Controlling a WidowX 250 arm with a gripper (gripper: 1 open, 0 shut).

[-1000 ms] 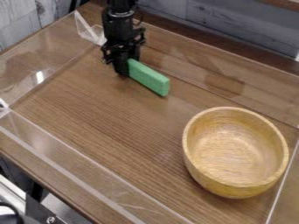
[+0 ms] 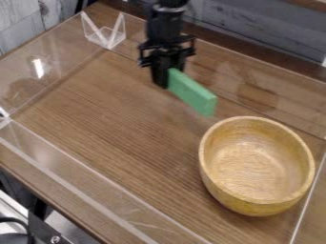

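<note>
The dark gripper (image 2: 167, 65) hangs over the back middle of the wooden table, slightly blurred, shut on a green block (image 2: 190, 92). The block is long and slants toward the lower right from the fingers. A tan bowl (image 2: 254, 191) stands at the front right of the table, apart from the block, to its lower right.
A clear plastic piece (image 2: 105, 29) sits at the back left. The middle and front left of the wooden table (image 2: 102, 143) are bare. A light wall runs along the back.
The gripper and green block have moved right, toward the bowl's side of the table, compared with a second ago. The bowl has not moved.
</note>
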